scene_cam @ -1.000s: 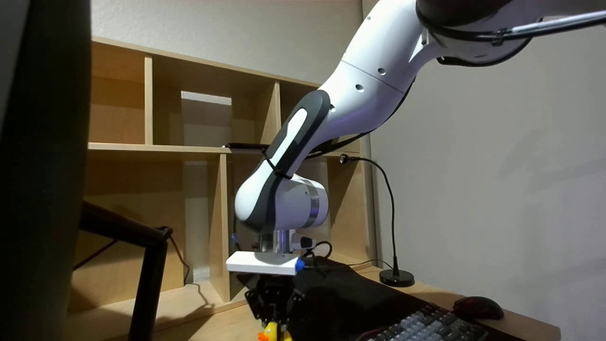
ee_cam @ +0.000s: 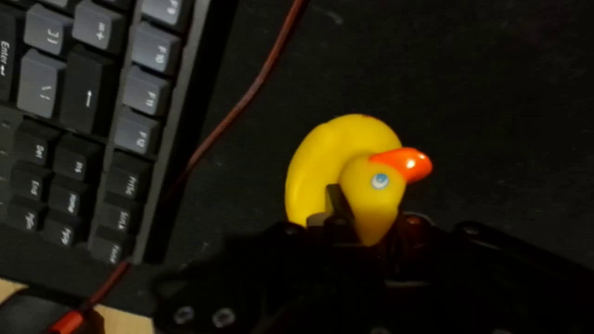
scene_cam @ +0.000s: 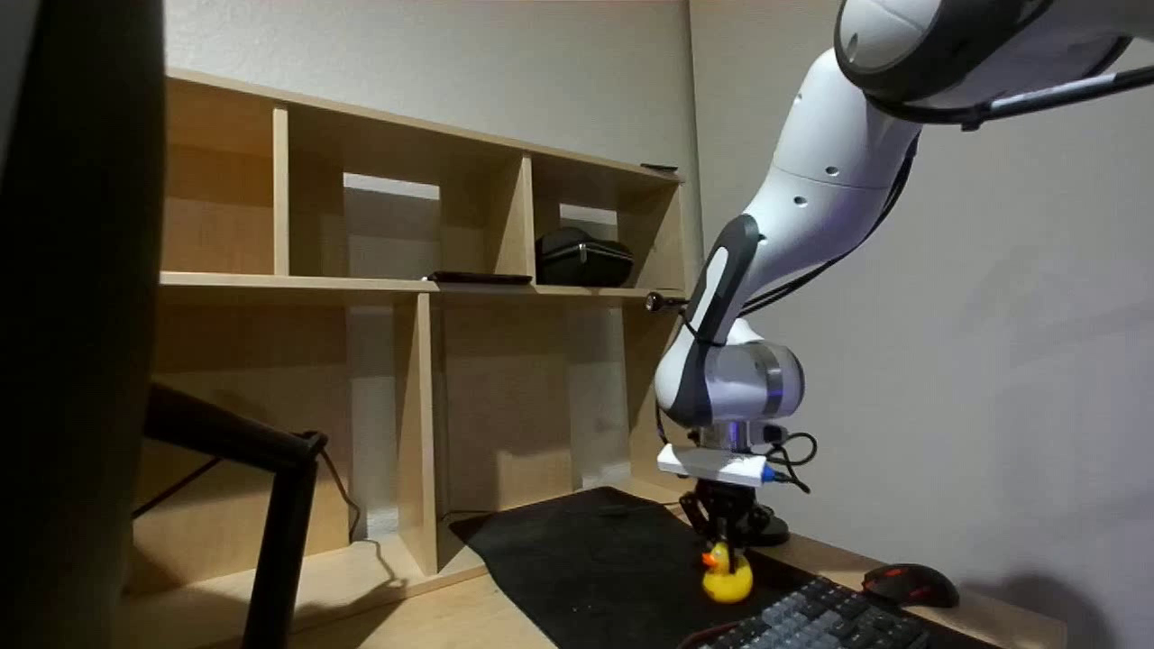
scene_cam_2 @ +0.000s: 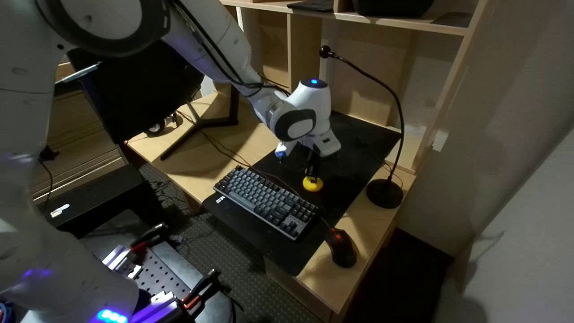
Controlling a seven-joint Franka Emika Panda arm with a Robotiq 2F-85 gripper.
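Observation:
A yellow rubber duck [ee_cam: 317,161] with an orange beak is gripped at the head by my gripper, whose dark fingers [ee_cam: 337,203] press on either side. In the wrist view the beak points right and one blue eye shows. From the first exterior view, the duck [scene_cam: 728,584] hangs upright beneath the gripper [scene_cam: 727,541], over the black desk mat [scene_cam: 584,562]. The second exterior view shows the duck [scene_cam_2: 312,184] beyond the keyboard's back edge. Whether its base touches the mat, I cannot tell.
The keyboard [scene_cam_2: 266,199] lies close beside the duck, with a red cable [ee_cam: 245,100] between them. A mouse [scene_cam_2: 341,247] and a black gooseneck stand [scene_cam_2: 384,193] occupy the right side. The wooden shelf [scene_cam: 422,286] rises behind; mat space toward it is clear.
The arm has moved right and farther back in the first exterior view, carrying the duck from above the bare wood to above the mat. The grip on the duck stays shut.

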